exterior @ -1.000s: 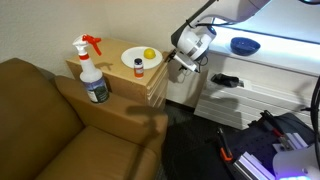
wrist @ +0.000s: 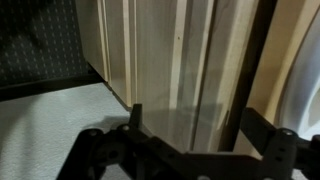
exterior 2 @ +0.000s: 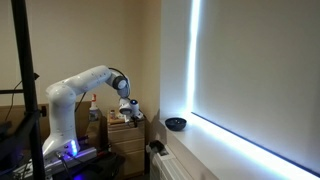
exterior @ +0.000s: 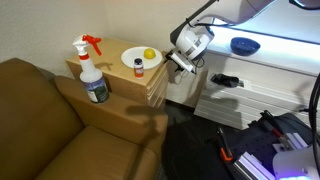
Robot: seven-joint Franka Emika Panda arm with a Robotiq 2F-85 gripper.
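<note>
My gripper is beside the right end of the wooden cabinet, close to its top edge. In the wrist view its dark fingers stand apart with nothing seen between them, and wooden panels fill the space beyond. On the cabinet top are a white plate with a yellow round thing on it and a small jar with a red label. A spray bottle with a red nozzle stands at the cabinet's left.
A brown couch fills the left foreground. Right of the arm, a dark blue bowl rests on the white ledge. Dark floor lies open below the gripper.
The gripper appears slightly further left beside the cabinet. The plate, jar, bottle and bowl have stayed in place.
</note>
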